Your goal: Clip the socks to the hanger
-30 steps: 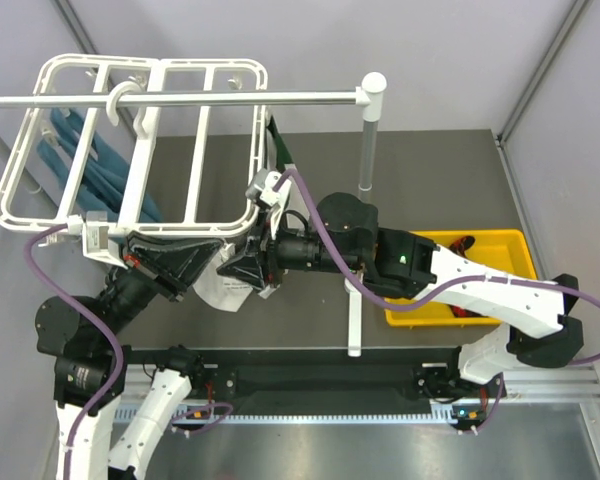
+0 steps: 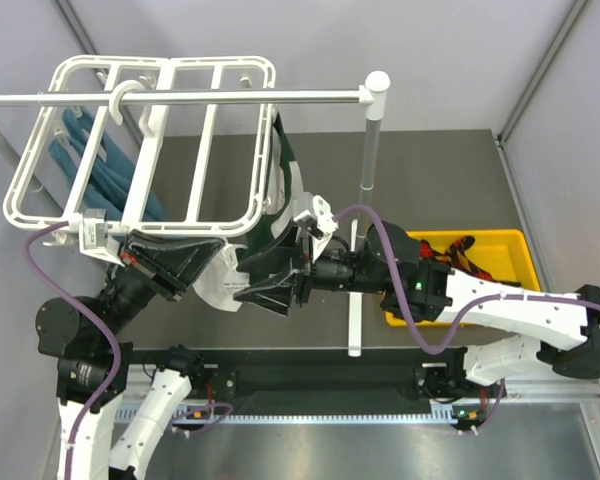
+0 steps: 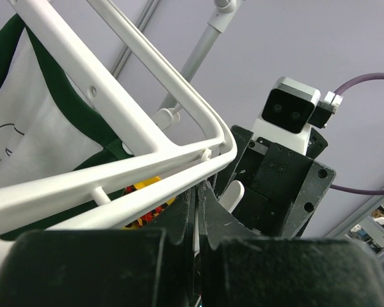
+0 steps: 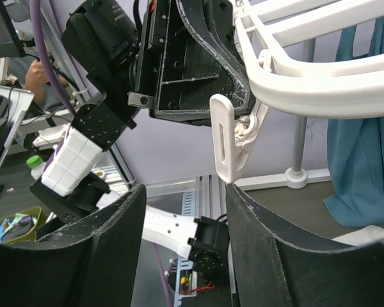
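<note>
The white hanger (image 2: pixel 192 190) hangs from a rail, with a blue cloth (image 2: pixel 105 165) on its left side and a white-and-green cloth (image 2: pixel 282 190) on its right. My left gripper (image 2: pixel 220 243) is shut at the hanger's near right corner; its fingertips meet against the underside of the frame (image 3: pixel 118 192), and nothing else shows between them. A white clip (image 4: pixel 224 137) dangles from that corner in the right wrist view. My right gripper stands open just short of the clip, its fingers apart and empty. The white-and-green cloth (image 3: pixel 41 115) hangs behind the frame in the left wrist view.
A yellow bin (image 2: pixel 515 260) at the right holds a red-and-black patterned item (image 2: pixel 465 258). The rail's upright post (image 2: pixel 370 150) stands behind my right arm. Grey floor between the hanger and the bin is mostly clear.
The right gripper was closed in at the hanger's corner; it has moved to the right and toward the front, and its fingers have spread. The hanger has shifted a little to the right. My left arm has barely moved.
</note>
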